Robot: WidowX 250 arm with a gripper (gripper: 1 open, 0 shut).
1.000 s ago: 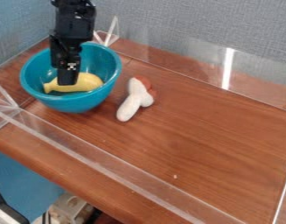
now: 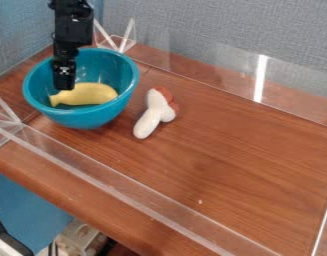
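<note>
My black gripper (image 2: 64, 78) hangs over the left part of a teal bowl (image 2: 96, 113), its fingertips low near the rim's interior, open. A yellow banana-like object (image 2: 86, 95) lies in the bowl, below and right of the fingers. A white toy with a reddish end (image 2: 155, 112) lies on the wooden table to the right of the bowl.
The wooden table (image 2: 239, 160) is clear on the right. Clear low walls (image 2: 259, 80) run along its back and front, with clear triangular braces (image 2: 6, 125) at the left side. Below the left edge are blue floor and some hardware.
My gripper has moved left and slightly up, away from the yellow object, uncovering more of it. The bowl and the white toy look unmoved.
</note>
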